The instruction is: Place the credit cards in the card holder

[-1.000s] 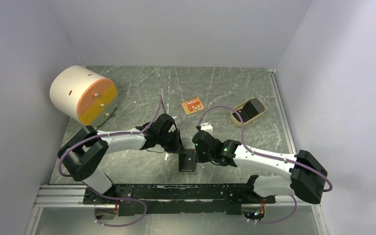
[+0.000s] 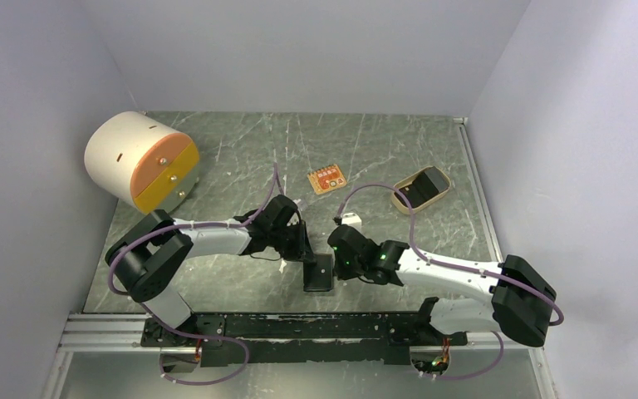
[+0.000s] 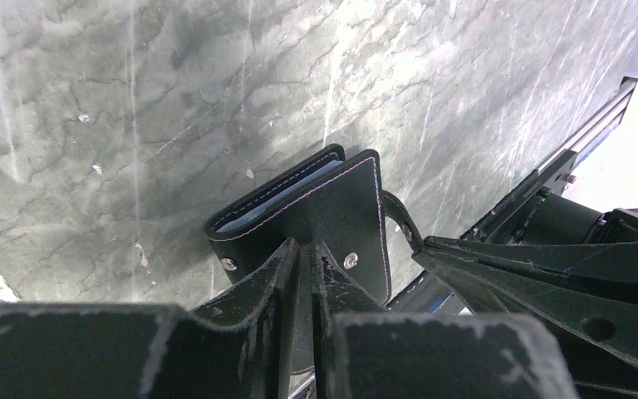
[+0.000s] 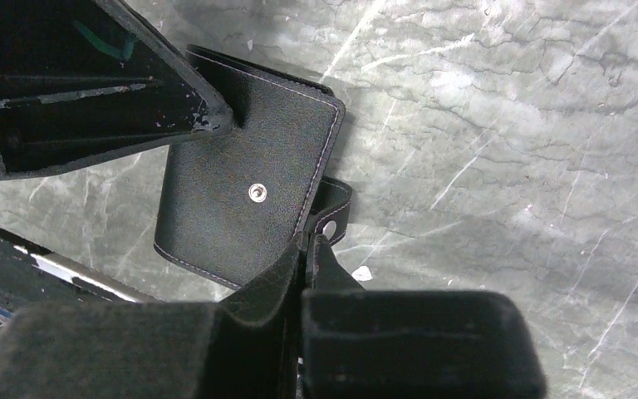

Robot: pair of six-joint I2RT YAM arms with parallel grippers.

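Observation:
The black card holder (image 2: 318,273) lies flat near the table's front edge, its strap (image 4: 332,209) unfastened at the right side. Pale sleeves (image 3: 278,198) show between its covers, and a metal snap (image 4: 257,193) is on the upper cover. My left gripper is over that cover, fingers nearly together; only a narrow dark gap shows, with the holder behind it. Close by the strap, my right gripper is shut with nothing visible between its fingers. In the left wrist view its tip appears against the strap's end. No loose card can be made out.
A tan open box (image 2: 444,193) with dark contents stands at the back right. An orange notepad (image 2: 326,179) lies at the back middle, and a white drum-shaped cabinet (image 2: 120,150) is far left. Much of the back table is clear.
Both grippers have shifted very slightly, toward the front and right, and the left arm's elbow has moved a little rightward. The card holder stays where it was.

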